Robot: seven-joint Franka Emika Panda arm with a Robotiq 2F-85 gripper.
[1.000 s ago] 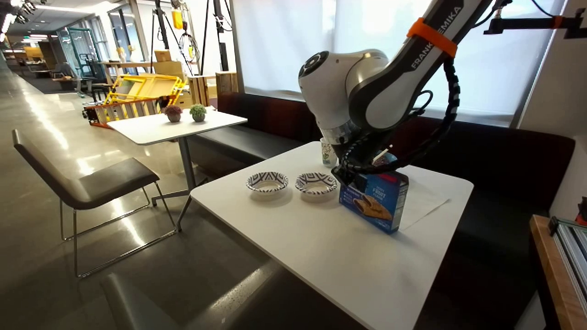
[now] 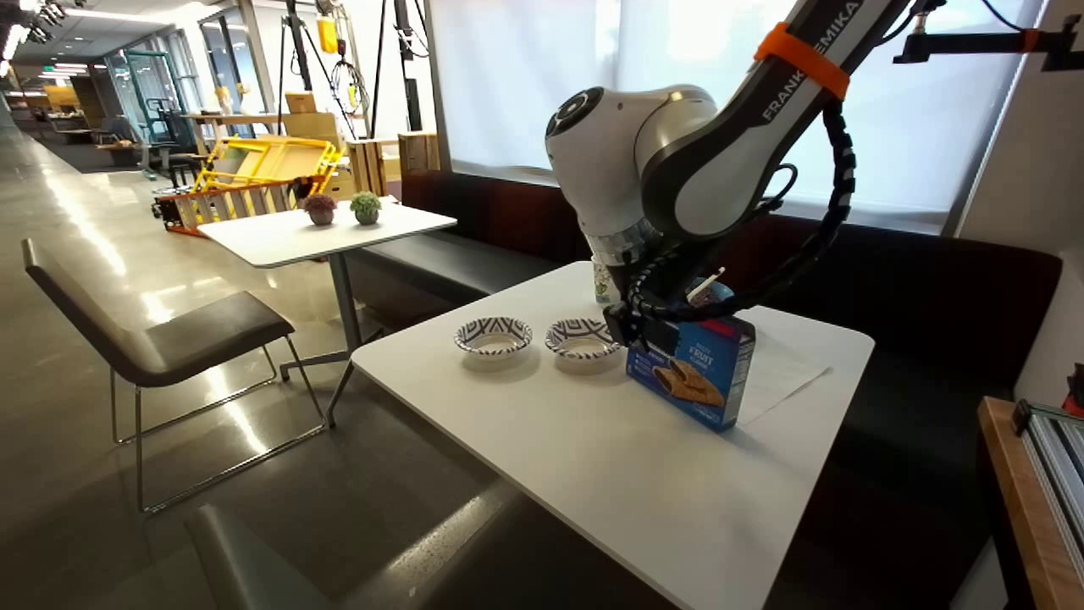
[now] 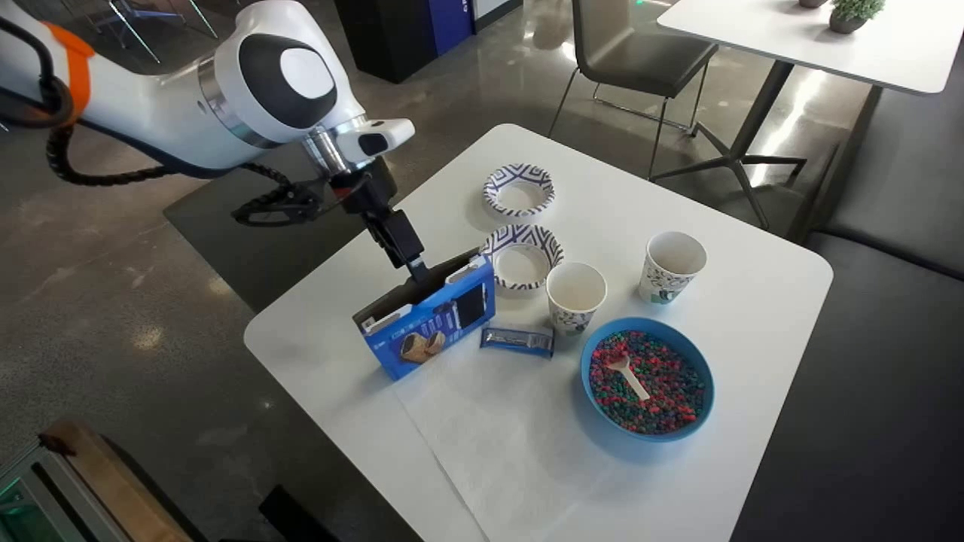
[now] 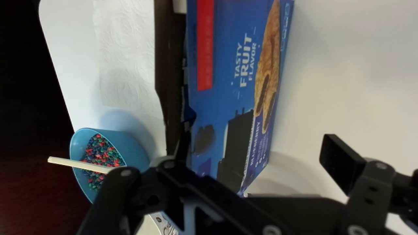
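Observation:
The blue fruit-bar box [image 3: 429, 330] stands upright with its top open on the white table [image 2: 610, 457]. My open gripper straddles one wall of the box in the wrist view. One dark finger [image 4: 183, 147] is at the box's open top, its tip partly lost in the dark; the other finger [image 4: 341, 162] is outside, beyond the printed front. Between them lies the printed panel, apart from the outer finger. In exterior view 2 the gripper [image 3: 416, 268] comes down at the box's rear edge. Contact with the box is not clear.
Two patterned bowls [image 3: 520, 190] and two paper cups [image 3: 575, 296] are near the box. A wrapped bar [image 3: 517, 339] lies beside it. A blue bowl [image 3: 587, 388] holds colourful bits and a light spoon [image 3: 629, 378]. The table's near part in exterior view 1 is clear.
The arm's wrist and gripper have shifted slightly left in exterior view 1, now covering more of the paper cup. The box and bowls stay where they were.

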